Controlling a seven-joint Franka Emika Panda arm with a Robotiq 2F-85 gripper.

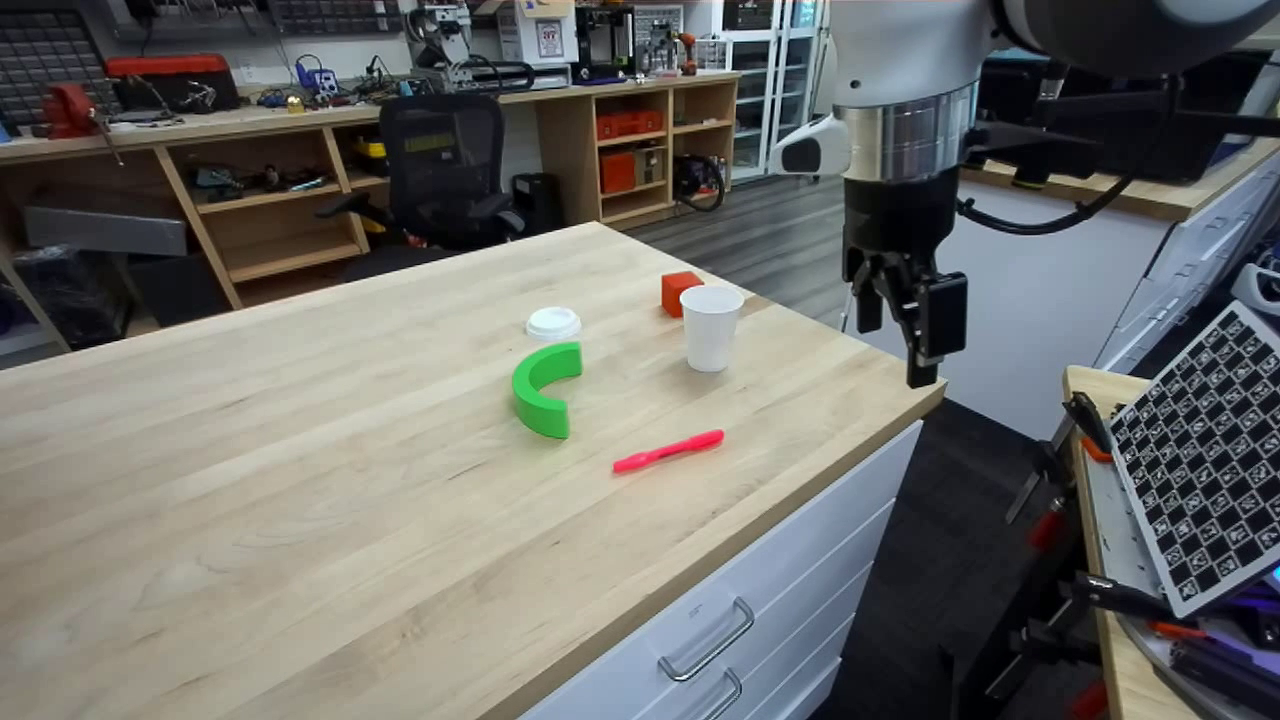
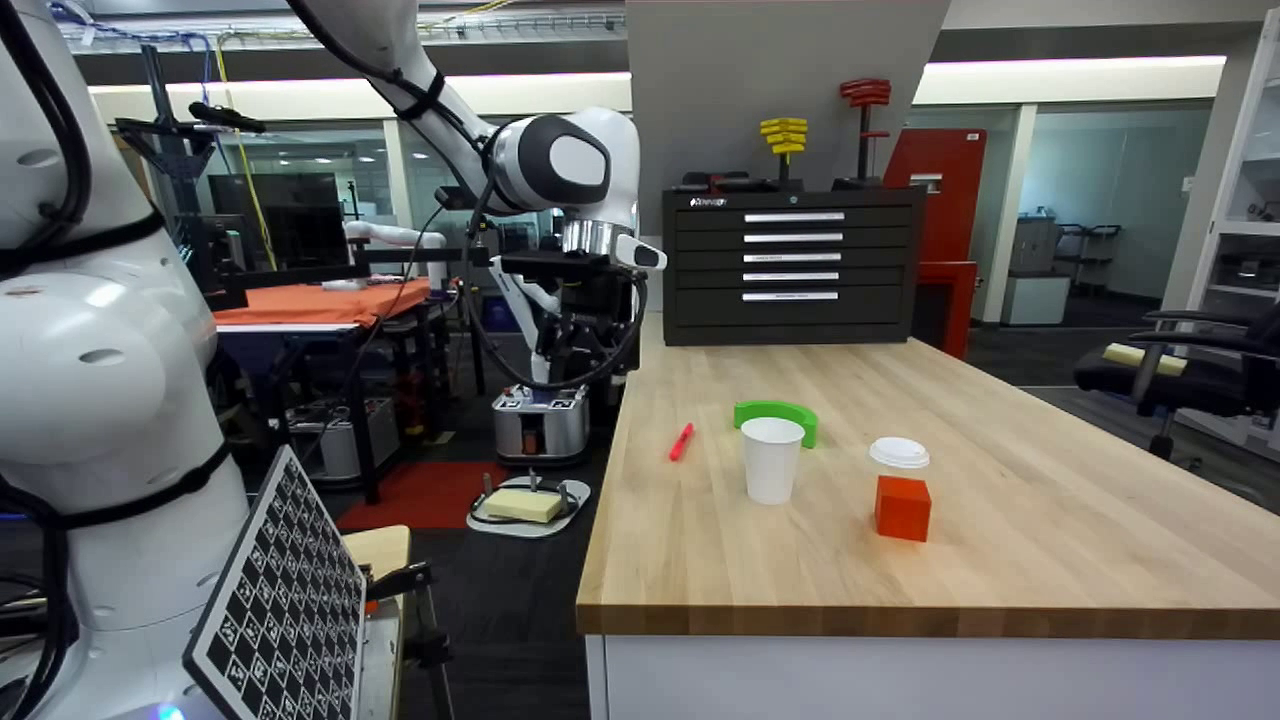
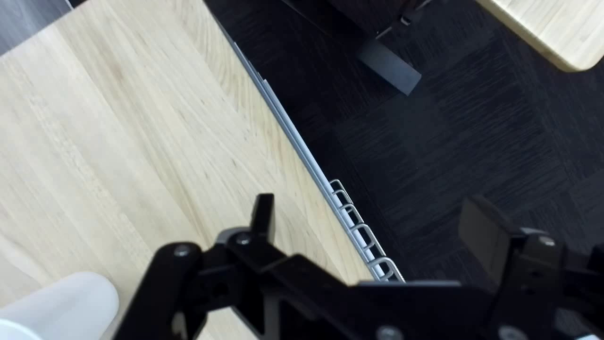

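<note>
My gripper (image 1: 890, 354) stands open above the table's edge at the right in exterior view 1, nothing between its fingers. In the wrist view its fingers (image 3: 263, 218) straddle the table's edge, well apart. A white cup (image 1: 710, 328) stands upright on the table, to the left of the gripper in exterior view 1. Beside it are a red cube (image 2: 902, 509) and a white lid (image 2: 900, 452). A green arc-shaped block (image 1: 542, 391) lies farther in, and a pink-red marker-like stick (image 1: 668, 451) rests nearer the drawer side. Only part of the cup shows in the wrist view.
The wooden tabletop (image 1: 300, 480) is largely clear on the left in exterior view 1. Drawers with metal handles (image 1: 708, 642) run below its edge. A black tool chest (image 2: 786, 266) stands at the far end in exterior view 2. A checkered board (image 1: 1206, 462) leans beside the robot's base.
</note>
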